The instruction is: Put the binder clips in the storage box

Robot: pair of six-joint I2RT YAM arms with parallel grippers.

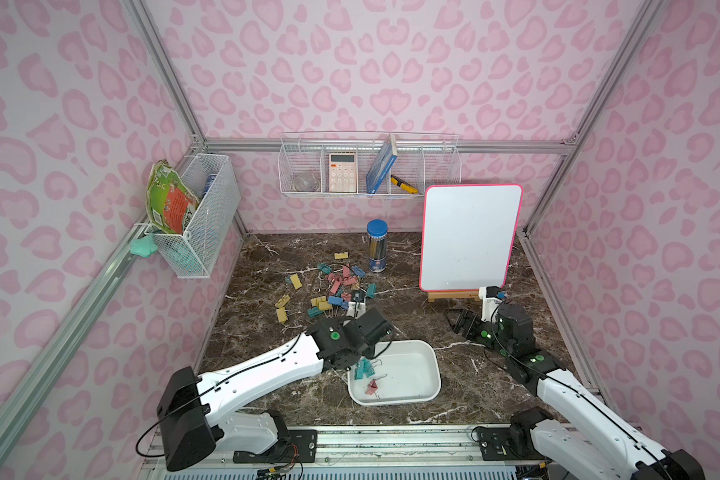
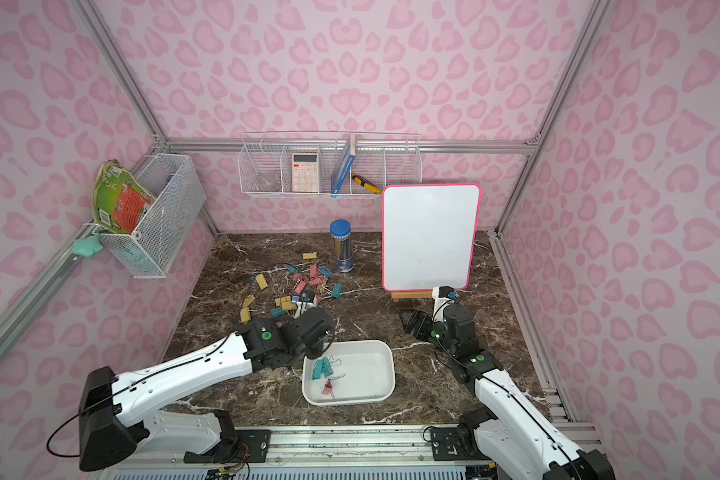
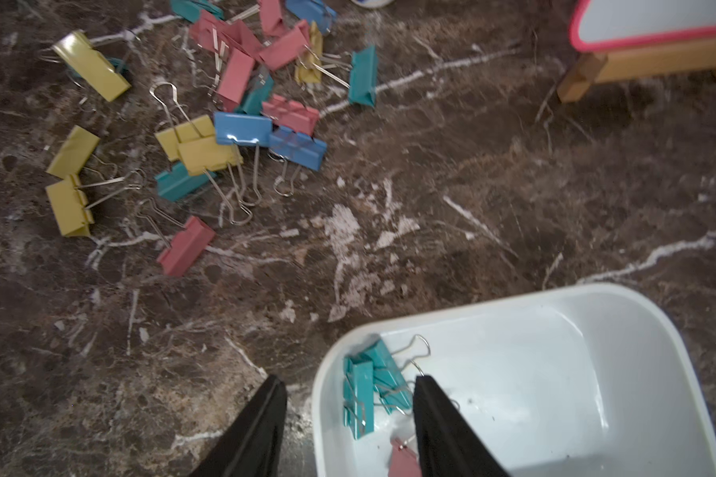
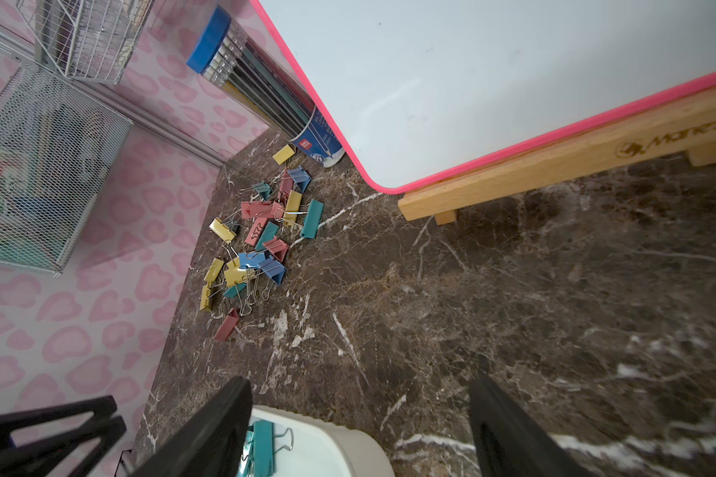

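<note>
A pile of yellow, red, blue and teal binder clips (image 1: pixel 333 292) lies on the left middle of the table; a lone red clip (image 3: pixel 184 245) is at its near side. The white storage box (image 1: pixel 408 376) holds teal clips (image 3: pixel 363 397) and a red clip (image 3: pixel 403 458). My left gripper is above the box's left rim, its fingers apart with nothing visible between them. My right gripper stands open and empty right of the box, facing the whiteboard's lower part.
A whiteboard (image 1: pixel 469 237) on a wooden stand fills the back right. A pencil canister (image 1: pixel 377 246) stands behind the clips. Wire baskets hang on the left and back walls. The table between pile and whiteboard is fairly clear.
</note>
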